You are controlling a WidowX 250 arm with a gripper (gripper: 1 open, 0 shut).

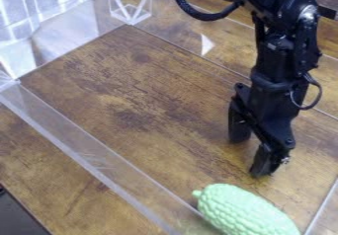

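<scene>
My black gripper [250,145] points down at the wooden surface [126,101] on the right side of the view, its fingers spread apart with nothing visible between them. Below it, at the bottom edge, lies a pale green, bumpy corn-shaped object [244,211], clear of the fingers and partly cut off by the frame.
Clear plastic walls [93,165] border the work area on the left and back. A white grid-patterned item [46,12] sits at the top left. The middle and left of the wooden floor are bare.
</scene>
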